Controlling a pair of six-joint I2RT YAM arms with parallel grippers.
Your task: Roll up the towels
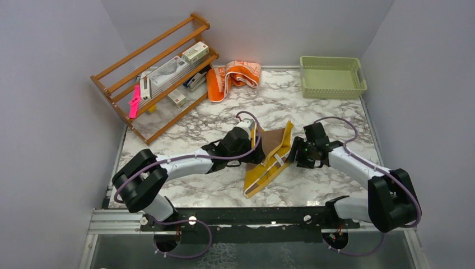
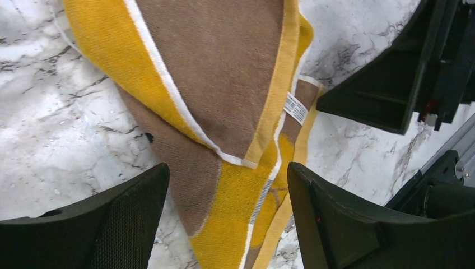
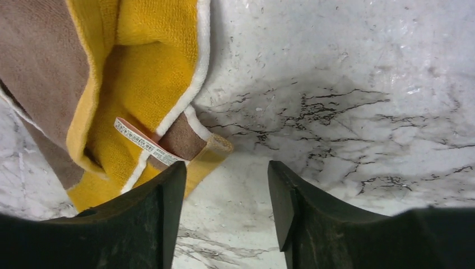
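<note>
A yellow-and-brown towel (image 1: 263, 176) with white trim and a label lies loosely folded mid-table. My left gripper hovers open over it, with brown and yellow cloth visible between its fingers. My right gripper is at the towel's right edge, fingers apart over the bare table beside the labelled corner (image 3: 213, 148), holding nothing. An orange-and-white towel (image 1: 241, 75) lies bunched at the back, beside the shelf.
A tilted wooden rack (image 1: 150, 46) with boxes stands at the back left. An empty green basket (image 1: 333, 89) sits at the back right. The table's left and front are clear.
</note>
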